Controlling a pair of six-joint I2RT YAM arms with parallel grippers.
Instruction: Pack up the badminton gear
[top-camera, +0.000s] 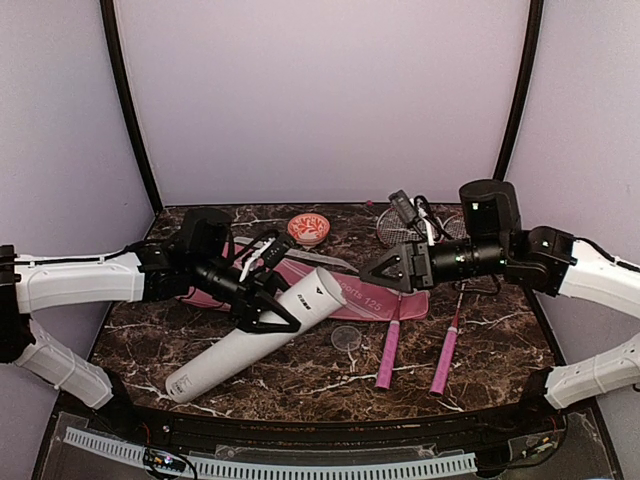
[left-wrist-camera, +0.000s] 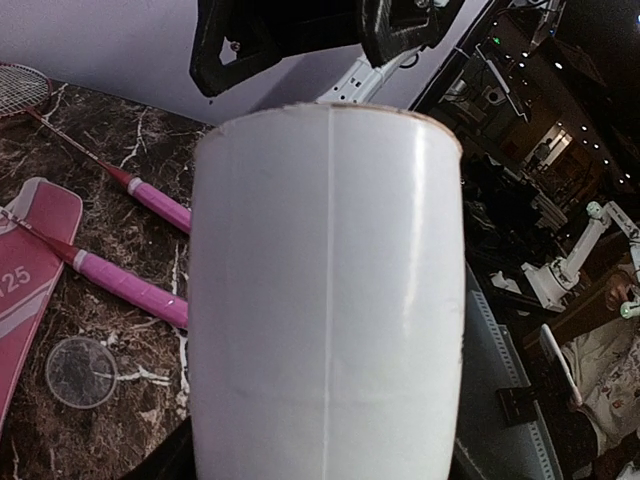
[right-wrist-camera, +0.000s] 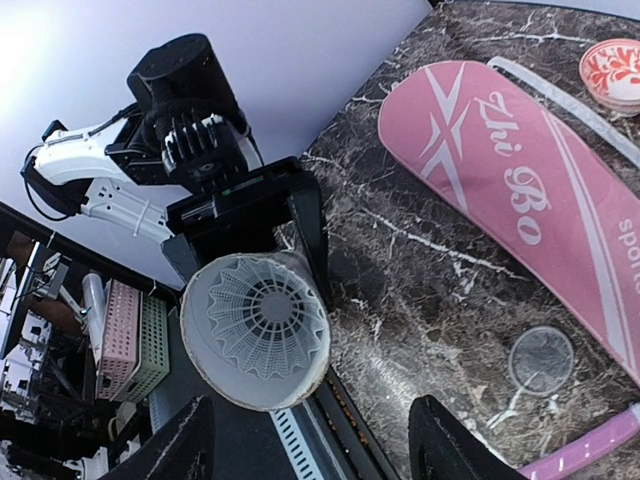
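Observation:
Tilted above the table's left half, a white shuttlecock tube (top-camera: 232, 352) is held by my left gripper (top-camera: 282, 312), which is shut around its upper part. The right wrist view shows the tube's end (right-wrist-camera: 272, 400) uncapped, a white shuttlecock (right-wrist-camera: 275, 307) inside. To the right of the tube, my right gripper (top-camera: 388, 278) stands open and empty. A clear round lid (top-camera: 346, 338) lies flat on the table. Behind it is the pink racket bag (top-camera: 355, 294); two rackets with pink handles (top-camera: 388, 360) (top-camera: 446, 362) lie at right, their heads partly hidden by my right arm.
A red-and-white patterned bowl (top-camera: 309, 228) sits at the back of the dark marble table (top-camera: 300, 375). Bare marble surrounds the lid in front of the bag. Walls stand at the back and both sides.

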